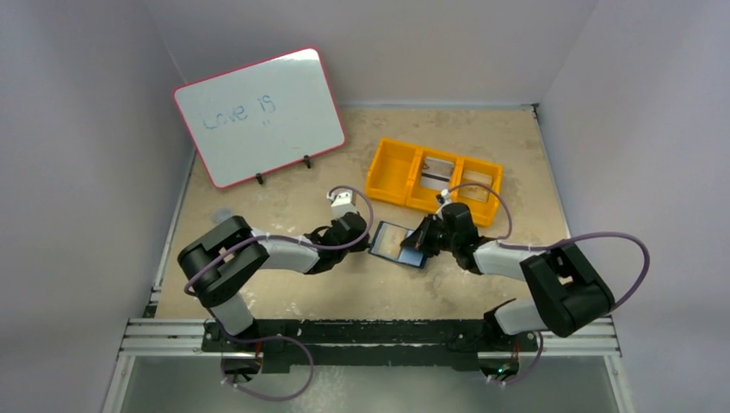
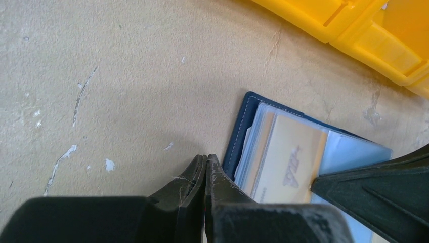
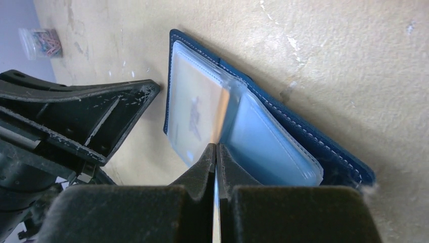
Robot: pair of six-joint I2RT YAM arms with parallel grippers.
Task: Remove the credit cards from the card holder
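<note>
The card holder (image 1: 395,242) lies open on the table between my two arms, dark blue outside with clear sleeves inside. In the left wrist view its sleeve (image 2: 288,158) shows a pale beige content, with blue showing beside it. My left gripper is shut at the holder's left edge, nothing visible between its fingers. Over the middle of the holder, my right gripper is also shut, its tips at the fold by the clear sleeve (image 3: 195,101). Whether a thin sleeve edge sits between those tips cannot be made out.
Behind the holder stands a yellow divided tray (image 1: 392,169), cards visible in two compartments and the left one empty. A whiteboard (image 1: 258,116) leans at the back left. A small clear container (image 1: 222,215) is at far left. The front of the table is clear.
</note>
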